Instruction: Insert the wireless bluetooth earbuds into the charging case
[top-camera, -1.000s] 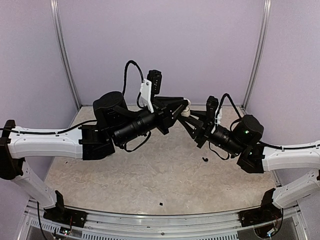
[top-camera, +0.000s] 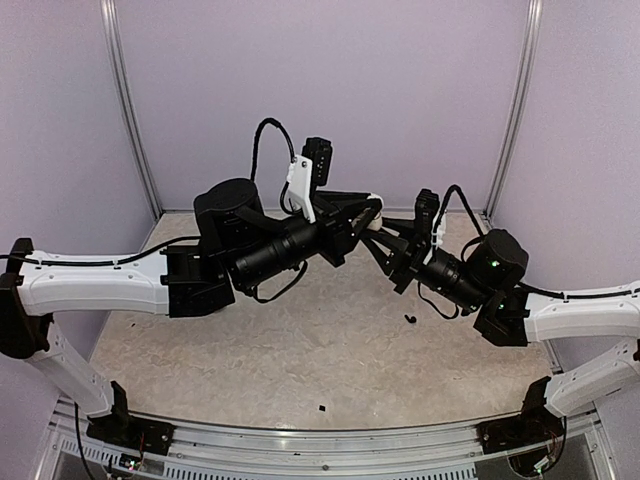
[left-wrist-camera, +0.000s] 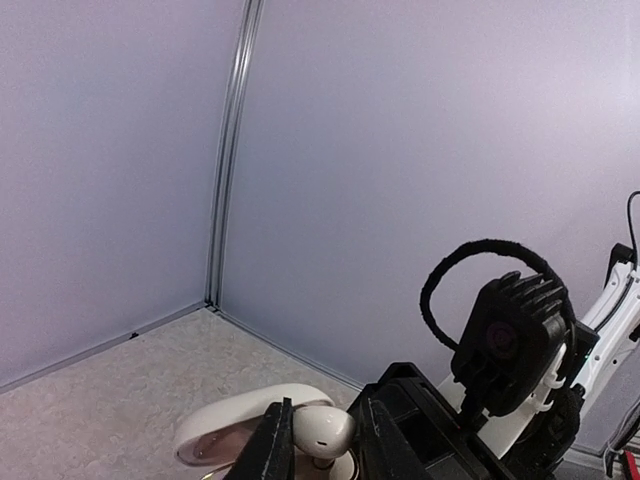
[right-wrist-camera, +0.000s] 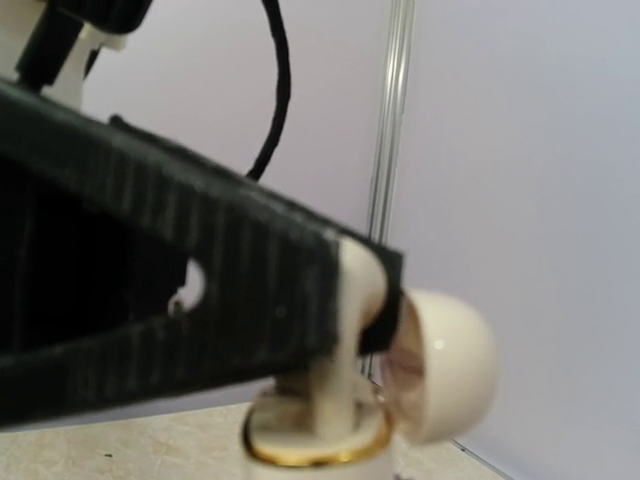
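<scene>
In the top view, the small white charging case (top-camera: 375, 217) is held up between the two arms, with my right gripper (top-camera: 373, 236) shut on it. Its rounded lid (right-wrist-camera: 452, 368) hangs open in the right wrist view, and a gold rim rings the lower body (right-wrist-camera: 325, 458). A white earbud (right-wrist-camera: 348, 300) stands over the body, its stem reaching down into the opening. My left gripper has its fingers part open on either side of the earbud head (left-wrist-camera: 323, 430); whether both touch it is unclear. How deep the stem sits is hard to see.
A small dark item (top-camera: 410, 319) and a dark speck (top-camera: 322, 408) lie on the otherwise clear table (top-camera: 300, 360). Pale walls enclose the back and sides. Both grippers are very close together.
My right arm looks almost unmoved.
</scene>
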